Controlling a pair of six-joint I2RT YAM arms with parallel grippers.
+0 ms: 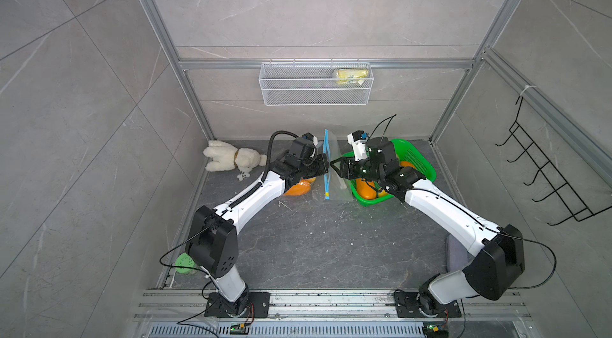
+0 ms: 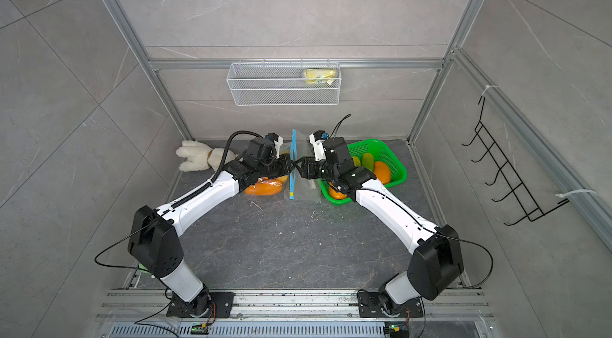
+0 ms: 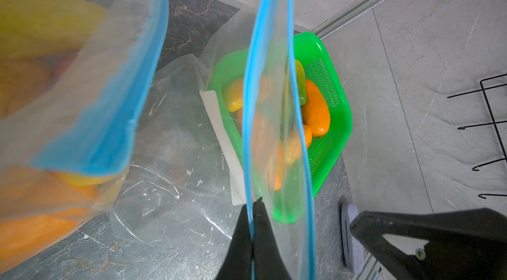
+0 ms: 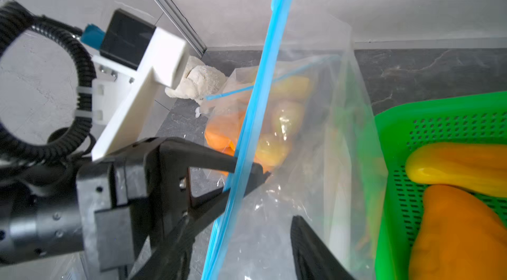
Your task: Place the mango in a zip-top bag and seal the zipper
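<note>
A clear zip top bag [image 3: 221, 185] with a blue zipper [image 4: 264, 74] stands upright in the middle. My left gripper is shut on the bag's zipper edge, with the blue strips running up from its fingertips. My right gripper is open, facing the zipper from the right, with nothing visibly held. Another bag [image 3: 84, 100] holding yellow and orange fruit lies to the left. A green basket [image 3: 338, 111] at the right holds several orange, yellow and green produce pieces; I cannot tell for sure which is a mango.
A white plush toy [image 1: 223, 156] lies at the back left. A wire shelf [image 1: 293, 89] hangs on the back wall, and a black hook rack [image 1: 542, 172] on the right wall. The front middle of the floor is clear.
</note>
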